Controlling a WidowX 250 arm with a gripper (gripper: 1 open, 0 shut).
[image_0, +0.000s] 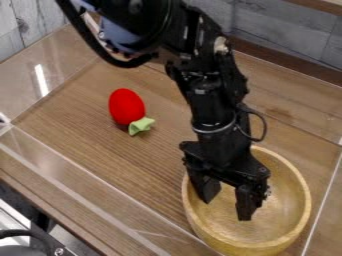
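My gripper (225, 186) reaches down over the far left part of a large yellow bowl (274, 225) at the lower right, its fingertips apart and low over the bowl's inside. I see nothing held between them. A red object (126, 103) with a small green piece (140, 125) lies on the wooden table (87, 165), left of the arm. The black arm hides part of the bowl's far side.
The table's left and front left are clear apart from the red and green items. A wall stands at the back, and dark cables show at the bottom left corner.
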